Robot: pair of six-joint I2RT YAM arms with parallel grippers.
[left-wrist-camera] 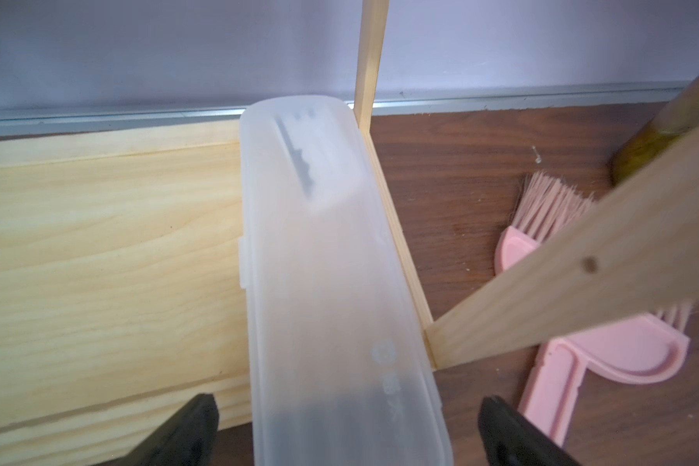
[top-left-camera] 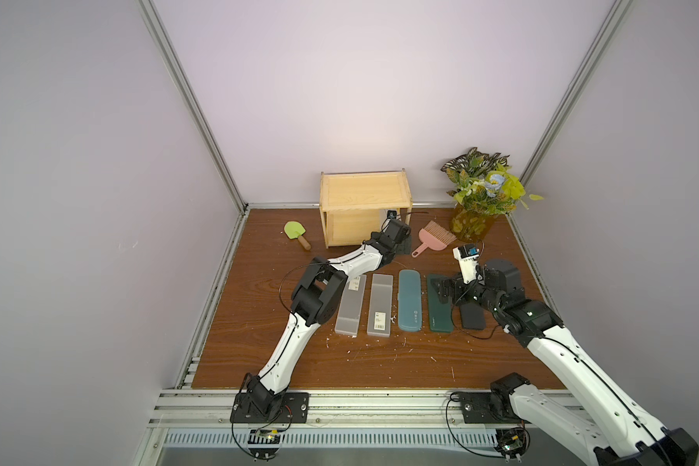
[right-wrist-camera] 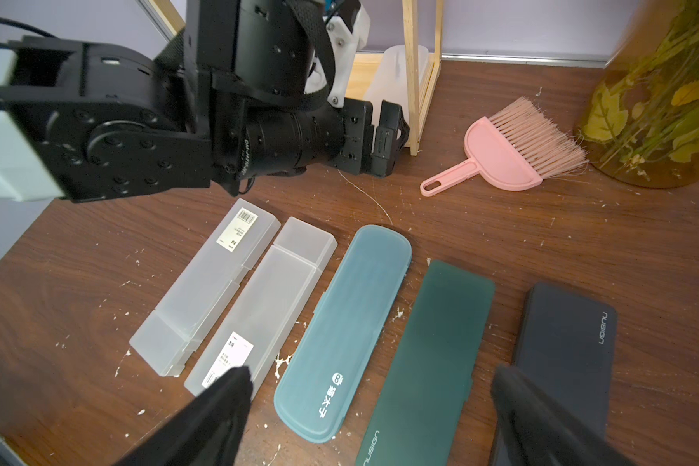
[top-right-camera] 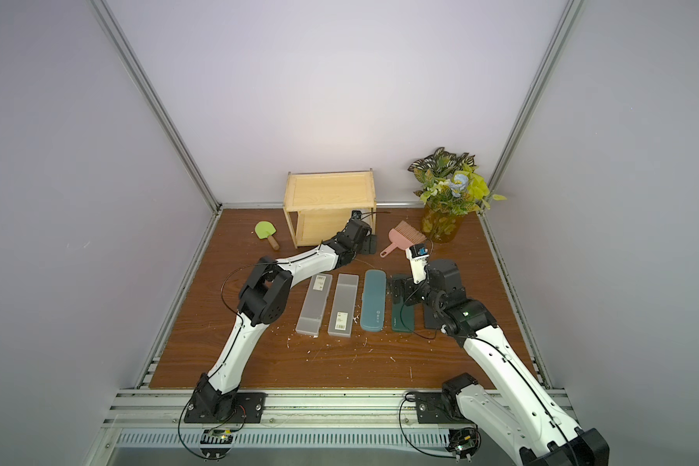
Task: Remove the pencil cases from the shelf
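On the lower board of the wooden shelf [top-left-camera: 365, 190], at its right end, lies a frosted pencil case [left-wrist-camera: 326, 272]; its near end sticks out past the front edge. My left gripper is open, one finger on each side of that end, with gaps showing. Outside the shelf, two clear cases [right-wrist-camera: 206, 287] [right-wrist-camera: 264, 303], a blue case [right-wrist-camera: 345, 334], a dark green case [right-wrist-camera: 435, 365] and a black case [right-wrist-camera: 567, 357] lie side by side on the table. Above the green and black ones hangs my right gripper, open and empty.
A pink hand brush [right-wrist-camera: 505, 155] lies just right of the shelf, with a flower vase [top-left-camera: 473, 221] to its right. The shelf's front right post [left-wrist-camera: 551, 264] stands close to the left gripper. A green trowel [top-left-camera: 295, 230] is at left. The table's front strip is clear.
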